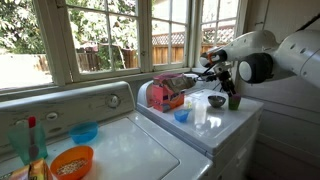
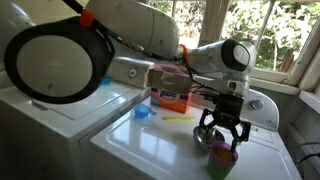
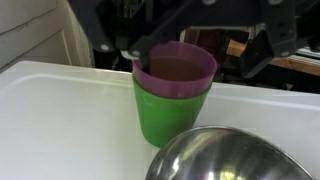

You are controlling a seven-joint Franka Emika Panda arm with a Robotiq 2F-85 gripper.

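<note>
A green cup stands near the edge of the white top, with a purple-pink cup nested in its mouth. Dark fingers of my gripper come down on both sides of the pink rim. The fingers are apart; a gap shows between the right finger and the cup, while the left one looks close to or against the rim. In exterior view 2 the gripper hangs right over the pair of cups. A metal bowl sits right beside the green cup.
Behind the bowl are a red box, a blue bowl and a yellow item. An orange bowl and another blue bowl rest on the machine beside the white top. The white top's front part is clear.
</note>
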